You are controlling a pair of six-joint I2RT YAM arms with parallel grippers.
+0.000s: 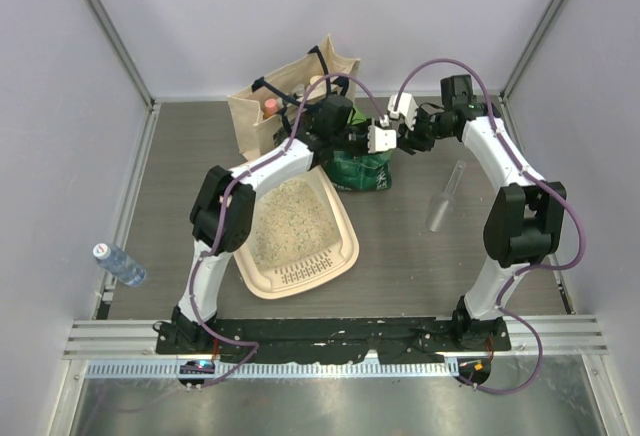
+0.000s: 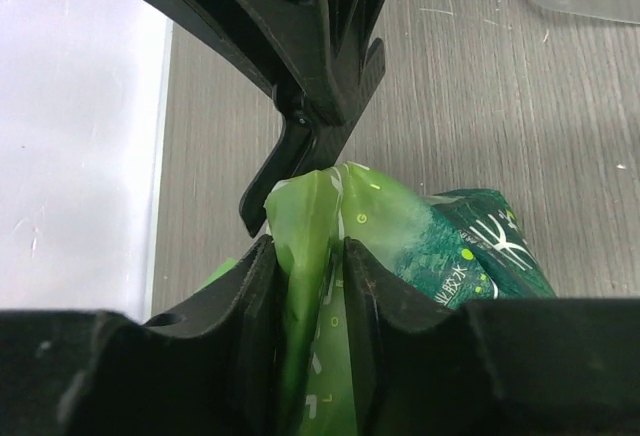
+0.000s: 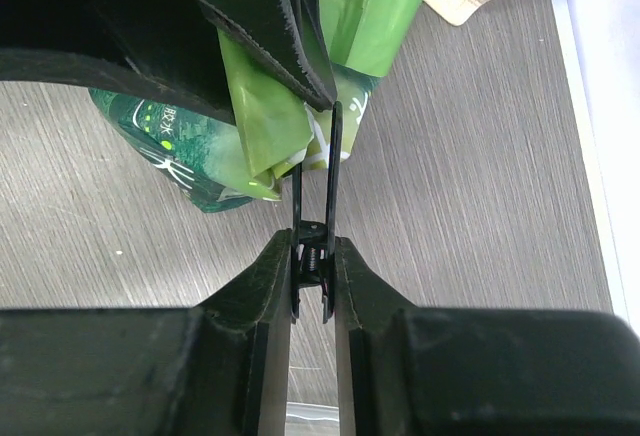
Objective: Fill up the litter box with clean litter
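The green litter bag point(image 1: 362, 169) stands behind the litter box point(image 1: 258, 283), which has pale litter point(image 1: 292, 221) in it. At the bag's top, my left gripper point(image 1: 374, 140) is part open around a fold of light green plastic; in the left wrist view that fold point(image 2: 305, 221) runs between its fingers. My right gripper point(image 1: 408, 133) faces it from the right, shut on a small black clip point(image 3: 312, 241). The clip's two thin arms stand apart, close to a flap of the bag point(image 3: 265, 121). Whether plastic lies fully between those arms is hard to tell.
A beige tote bag point(image 1: 245, 121) with bottles in it sits behind the left arm. The clear scoop point(image 1: 440, 208) lies on the right of the table, and a plastic water bottle point(image 1: 119, 264) at the far left. Table space right of the box is free.
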